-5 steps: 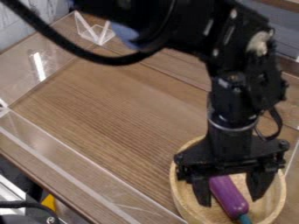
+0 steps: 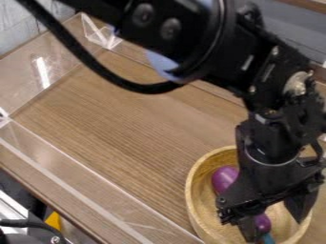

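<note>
My black gripper (image 2: 265,205) reaches down from the top right into a round yellow bowl (image 2: 201,191) at the lower right, its fingers open. Inside the bowl lies a purple object (image 2: 223,178) with a teal tip at its lower end, partly hidden behind the gripper. Whether the fingers touch it is unclear.
The bare wooden tabletop (image 2: 114,129) fills the middle and left, bordered by clear edging along the left side. A blue object at the top is mostly hidden by the arm and cable. A small yellow item shows at the lower left, off the table.
The gripper has shifted and turned slightly over the bowl, rightward from its earlier place, uncovering more of the upper part of the purple object.
</note>
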